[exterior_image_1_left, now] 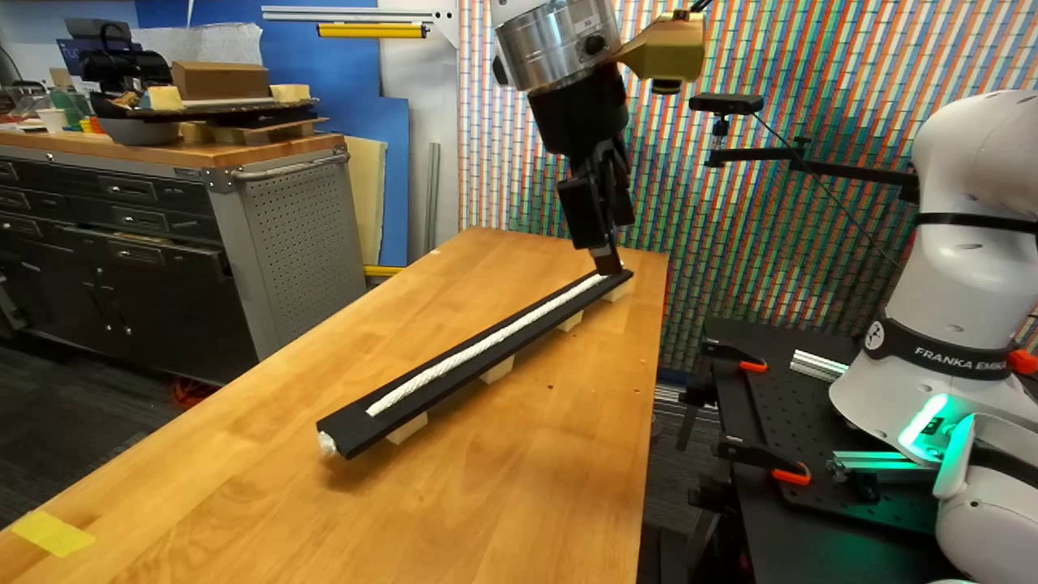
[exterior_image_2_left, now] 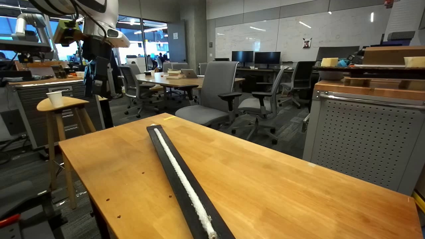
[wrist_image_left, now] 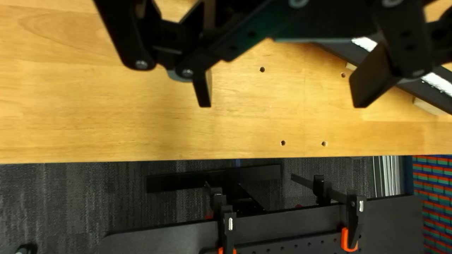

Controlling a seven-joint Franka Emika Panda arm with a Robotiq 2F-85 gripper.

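Observation:
A white twisted rope (exterior_image_1_left: 486,342) lies lengthwise along a long black board (exterior_image_1_left: 428,392), which is propped on small wooden blocks (exterior_image_1_left: 498,370). A white tuft (exterior_image_1_left: 328,444) shows at the board's near end in exterior view 1. My gripper (exterior_image_1_left: 608,261) hangs above the table and covers the board's far tip in that view. From exterior view 2 the gripper (exterior_image_2_left: 97,93) appears high and left of the board. In the wrist view, my gripper is open over bare wood, its fingers wide apart and empty; the rope (wrist_image_left: 438,82) passes off to the right.
The wooden table (exterior_image_1_left: 545,477) is bare around the board, with a few small holes and a strip of yellow tape (exterior_image_1_left: 53,532). Beyond its edge stands the black robot bench (wrist_image_left: 279,230) with orange-tipped clamps. A tool cabinet (exterior_image_1_left: 292,253) stands beyond the table's other side.

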